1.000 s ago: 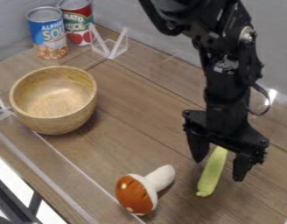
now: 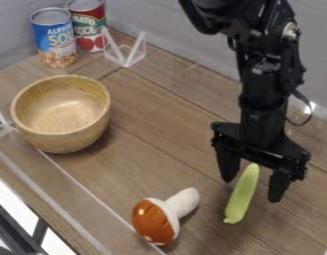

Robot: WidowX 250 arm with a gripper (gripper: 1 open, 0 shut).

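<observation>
My black gripper [image 2: 253,179] hangs low at the right, open, its two fingers apart over a long pale green object [image 2: 238,204] that lies on the wooden table. The upper end of that object is between or just beneath the fingers; whether they touch it I cannot tell. An orange-and-white toy mushroom [image 2: 157,221] lies to the left, near the front.
A wooden bowl [image 2: 60,134] sits at the left. Two cans, a blue one [image 2: 55,40] and a red one [image 2: 89,25], stand at the back left beside translucent strips. The middle of the table [image 2: 160,120] is clear; a wall runs behind.
My gripper has shifted very slightly, staying open above the green object. The other things have not moved.
</observation>
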